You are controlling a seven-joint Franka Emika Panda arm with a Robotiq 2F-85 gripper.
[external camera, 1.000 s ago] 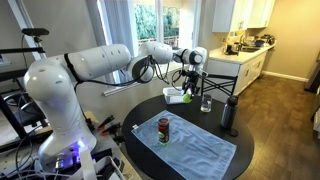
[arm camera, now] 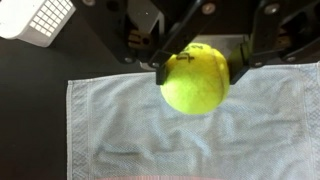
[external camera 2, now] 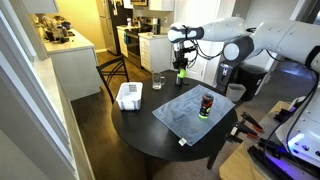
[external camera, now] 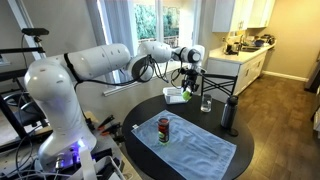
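A yellow-green tennis ball (arm camera: pixel 195 80) sits between the fingers of my gripper, which is shut on it. In exterior view 1 the ball (external camera: pixel 186 96) shows as a small green spot below the gripper, in front of the white basket (external camera: pixel 172 97). From the other side, the ball (external camera 2: pixel 182 73) hangs under the gripper, above the table. Below the ball in the wrist view lies a light blue towel (arm camera: pixel 120 130), and the basket's corner (arm camera: pixel 45 22) shows at upper left.
A red can (external camera: pixel 163 131) stands on the towel. A clear glass jar (external camera: pixel 206 103) and a dark bottle (external camera: pixel 229 112) stand on the black round table (external camera: pixel 140 145). Much of the towel is bare.
The arm, the ball in the gripper and the things on the table look nearly the same as before; any shift is too slight to make out.
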